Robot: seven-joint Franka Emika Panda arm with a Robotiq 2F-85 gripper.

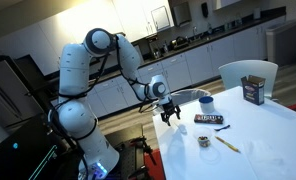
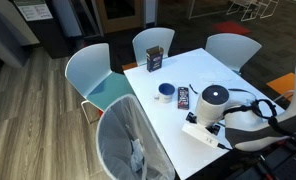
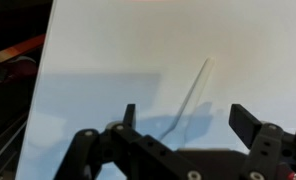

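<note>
In the wrist view, my gripper stands open, its two dark fingers wide apart with nothing between them. Beyond the fingertips, a slim pale object [image 3: 198, 88], perhaps a utensil, lies on the white table; its exact kind is unclear. My gripper [image 1: 170, 118] in exterior view 1 is low over the left end of the table. The small dark fingers are hard to make out in exterior view 2, where the arm partly hides that end of the table.
A blue mug [image 1: 206, 105], a dark remote-like object [image 1: 207, 118], a small round item [image 1: 204, 141], a blue utensil [image 1: 221, 127] and a yellow pen [image 1: 228, 144] sit to the right. Farther back stands a dark box [image 1: 253, 91]. A bin [image 2: 131, 140] is beside the table.
</note>
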